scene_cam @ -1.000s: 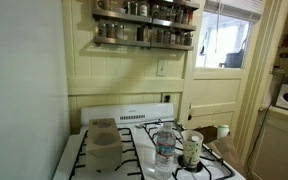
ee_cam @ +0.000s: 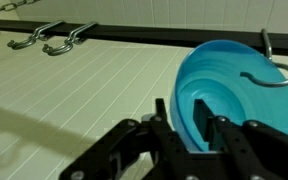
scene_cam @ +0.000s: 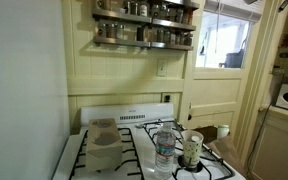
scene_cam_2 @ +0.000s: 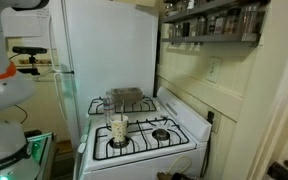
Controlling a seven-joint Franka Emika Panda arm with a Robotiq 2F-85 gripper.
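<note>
In the wrist view, a round blue vessel (ee_cam: 239, 75) hangs against pale panelling, its open side partly facing the camera. My gripper reaches up at its near left edge, fingers apart. The vessel's left rim runs through the space between the fingertips as seen here; contact with either finger cannot be told. A silver hook (ee_cam: 279, 70) crosses the vessel's right side. The gripper shows in neither exterior view.
Two more metal hooks (ee_cam: 66, 38) are free on the dark rail. On the stove stand a clear bottle (scene_cam: 165, 150), a patterned cup (scene_cam: 192, 148) and a greyish-brown box (scene_cam: 104, 145). The white arm (scene_cam_2: 9, 120) stands at the left.
The objects on the stove have not moved. At the far top right of exterior view 1, a small dark part has shifted slightly.
</note>
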